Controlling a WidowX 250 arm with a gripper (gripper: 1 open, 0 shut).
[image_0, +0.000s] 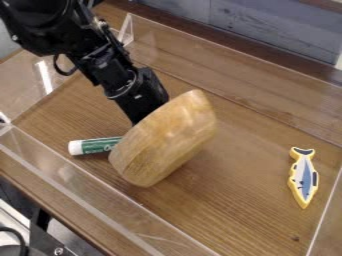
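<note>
A wooden bowl (163, 140), tilted steeply with its pale outer side up, stands in the middle of the table. My gripper (150, 108) is behind the bowl at its upper left edge, its fingertips hidden, so its state is not clear. A green and white marker (94, 145) lies on the table to the lower left, partly behind the bowl.
A yellow fish-shaped object (303, 177) lies on the right of the wooden table (247, 110). The back and right middle of the table are clear. Clear walls edge the left and front.
</note>
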